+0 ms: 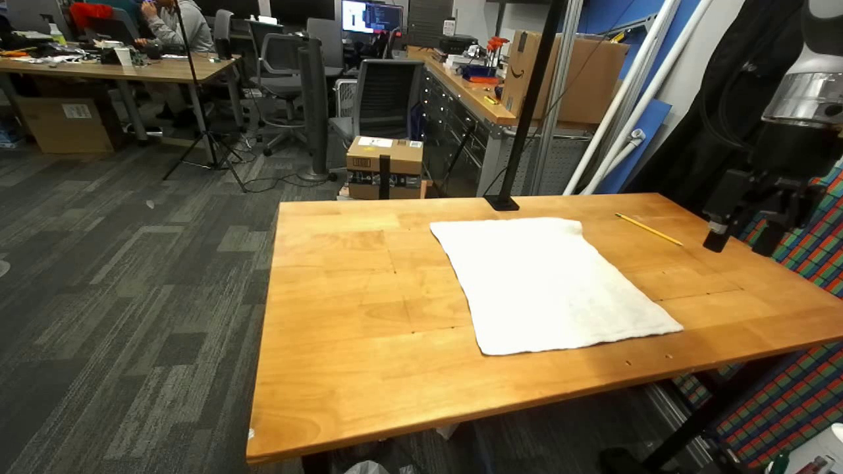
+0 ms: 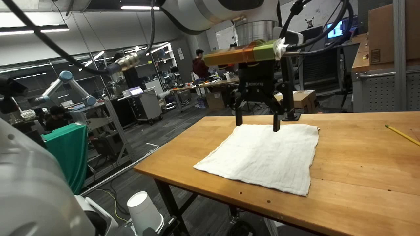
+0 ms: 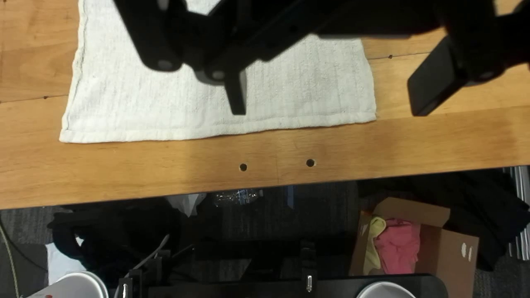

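Note:
A white cloth (image 1: 545, 284) lies spread flat on the wooden table, its edges a little wavy. The same cloth (image 2: 263, 157) shows whole in exterior view 2, and the wrist view catches the part of the cloth (image 3: 308, 89) nearest the table's front edge. My gripper (image 2: 257, 125) points down in the air with its fingers well apart and nothing between them. In exterior view 1 the gripper (image 1: 740, 243) appears at the right, clear of the cloth. The wrist view shows two dark fingertips (image 3: 431, 82) wide apart, one in front of the cloth, the other over bare wood.
A yellow pencil (image 1: 649, 229) lies on the table (image 1: 355, 332) beyond the cloth. A black post (image 1: 503, 202) stands at the table's back edge. Bare wood surrounds the cloth. Below the front edge sits an open cardboard box (image 3: 454, 248) with pink and yellow cloth inside.

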